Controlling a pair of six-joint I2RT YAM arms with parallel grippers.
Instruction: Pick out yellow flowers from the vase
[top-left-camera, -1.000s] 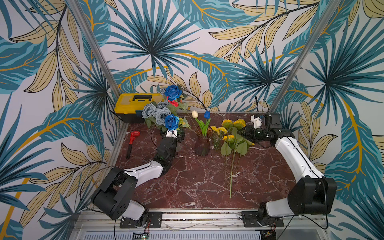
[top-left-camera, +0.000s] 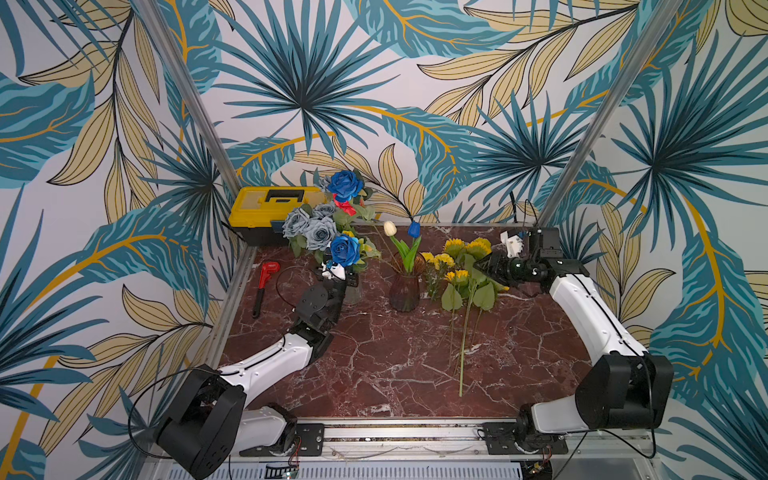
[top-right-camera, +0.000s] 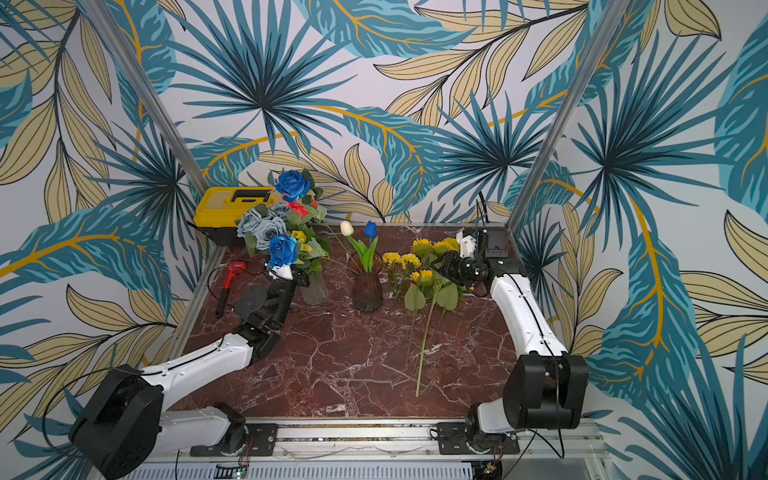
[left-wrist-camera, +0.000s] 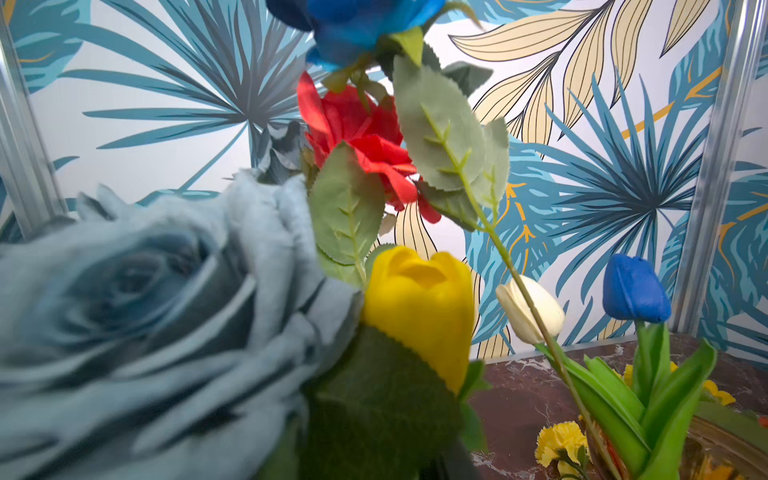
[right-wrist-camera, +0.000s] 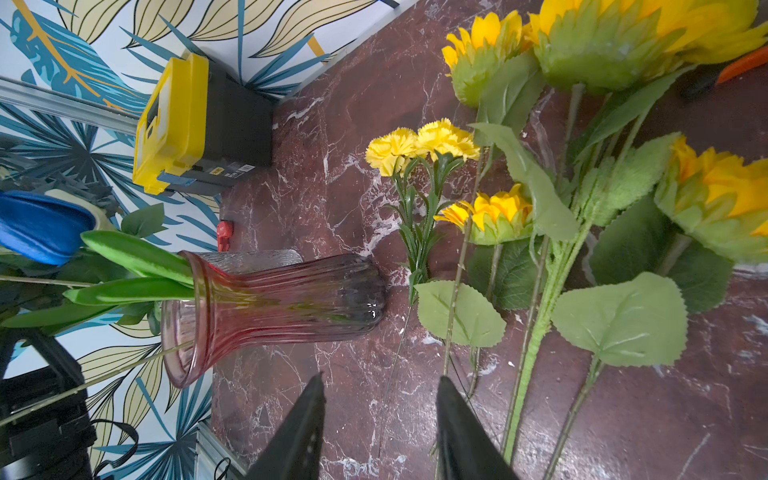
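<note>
A yellow tulip (left-wrist-camera: 424, 308) stands among a grey-blue rose (left-wrist-camera: 144, 312), a red flower and leaves. This bouquet rises from a clear vase (top-right-camera: 315, 289), with big blue roses (top-right-camera: 282, 250) on top. My left gripper (top-left-camera: 342, 273) is at the bouquet's front, below the lower blue rose; petals and leaves hide its fingers in the left wrist view. Yellow sunflowers (right-wrist-camera: 600, 40) and small yellow carnations (right-wrist-camera: 420, 144) lie on the table at the right. Over them is my right gripper, its fingers apart with nothing held between them.
A reddish glass vase (top-left-camera: 405, 294) with one white and one blue tulip stands mid-table, between the arms. Behind the bouquet sits a yellow toolbox (top-left-camera: 268, 209); a red-handled tool (top-left-camera: 266, 276) lies at the left. The table's front middle (top-left-camera: 392, 360) is clear.
My left arm has swung left, its elbow moving outward and its wrist tilting over. The lower blue rose has shifted slightly. The right arm has stayed about still.
</note>
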